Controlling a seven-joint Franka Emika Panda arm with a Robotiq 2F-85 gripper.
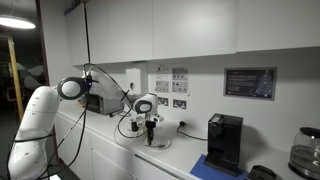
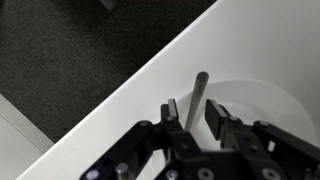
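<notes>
A white plate [image 2: 270, 103] lies on the counter beneath my gripper. A grey, thin utensil handle [image 2: 200, 86] reaches past the plate's near edge and runs between the fingers. The fingers stand apart, with a small gap showing on each side of the handle. The handle's other end is hidden behind the gripper body. In the exterior view, the gripper [image 1: 149, 129] points down close over the plate [image 1: 158, 144].
A black coffee machine [image 1: 224, 140] stands on a blue mat [image 1: 208, 170] to the right, with a glass jug [image 1: 305, 153] farther right. A microwave [image 1: 102, 103] sits behind the arm. The counter's front edge [image 2: 105, 115] runs close beside the plate, with dark floor beyond.
</notes>
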